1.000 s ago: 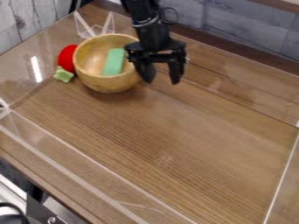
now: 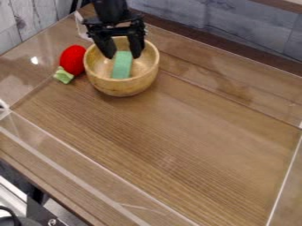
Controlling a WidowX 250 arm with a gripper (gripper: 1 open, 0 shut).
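My gripper (image 2: 113, 39) stands open at the top of the view, over a round wooden bowl (image 2: 143, 82) with fingers reaching down about its upper part. In the bowl lies a green oblong piece (image 2: 122, 65). Just left of the bowl is a red rounded object (image 2: 72, 60), with a small pale green piece (image 2: 65, 76) below it.
The wooden table (image 2: 177, 150) is clear to the right and in the front. Its edges show at left and right, with cables at the lower left corner.
My gripper has moved left from the bowl's right side to above the bowl. The green oblong piece sits a little further right than earlier.
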